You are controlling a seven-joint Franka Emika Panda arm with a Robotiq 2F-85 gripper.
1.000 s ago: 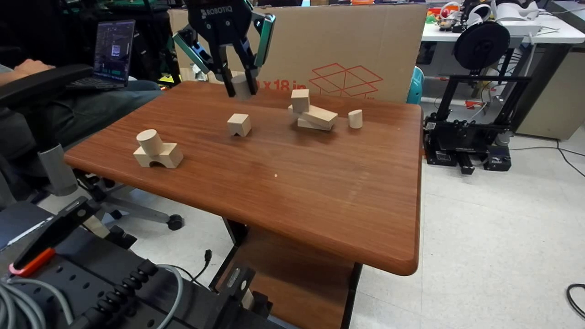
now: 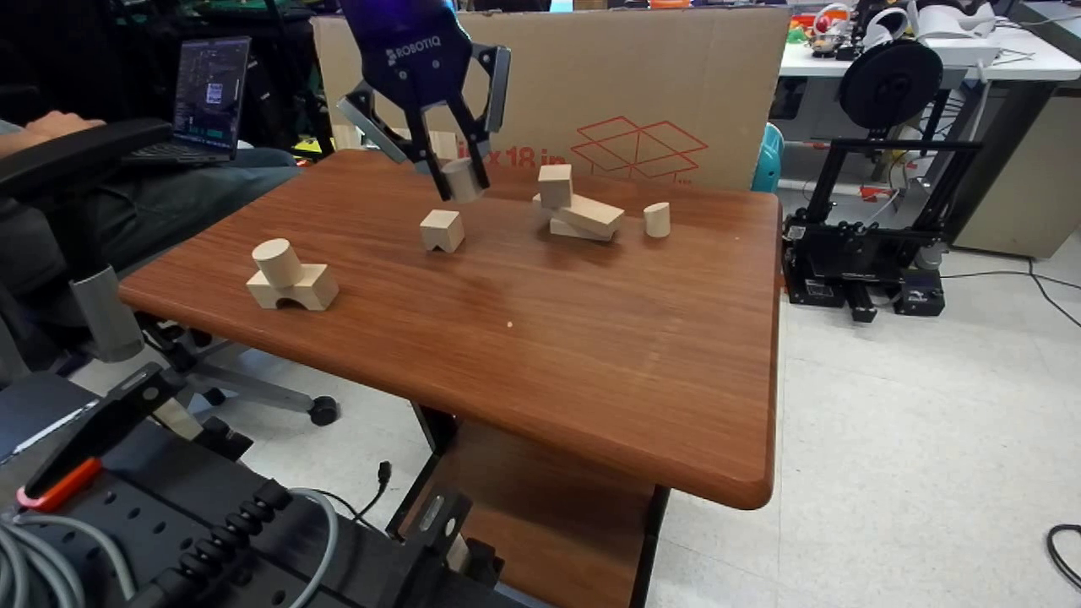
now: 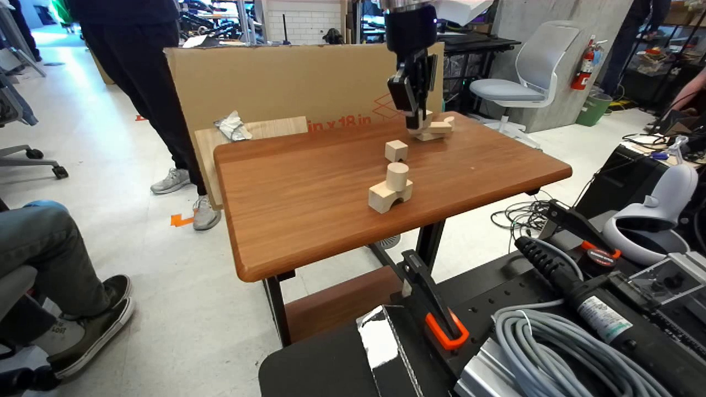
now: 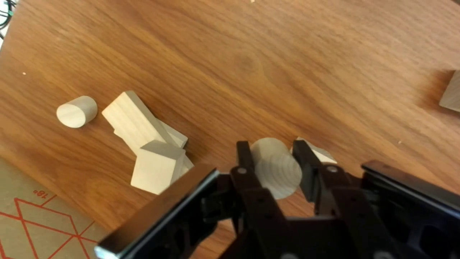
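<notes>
Held above the table is a wooden cylinder (image 4: 280,172), its round end facing the wrist camera, with my gripper (image 2: 463,182) shut on it. Below and slightly in front of it in exterior view 1, a small notched block (image 2: 442,231) rests on the table. To the right stands a stack of planks (image 2: 585,214) laid crosswise, with a cube (image 2: 555,187) on top. Beside that stack is a slant-topped cylinder (image 2: 656,219). At the left front, another cylinder (image 2: 276,263) stands on an arch block (image 2: 294,289). In exterior view 2 the gripper's fingers hide part of the stack.
A cardboard sheet (image 2: 699,101) rises along the table's back edge. The front and right of the wooden table (image 2: 608,355) are otherwise bare. A seated person's legs (image 2: 223,192) are close to the left edge.
My gripper has moved slightly right and lower in exterior view 1 and has tilted, still carrying the cylinder. The blocks on the table have not moved.
</notes>
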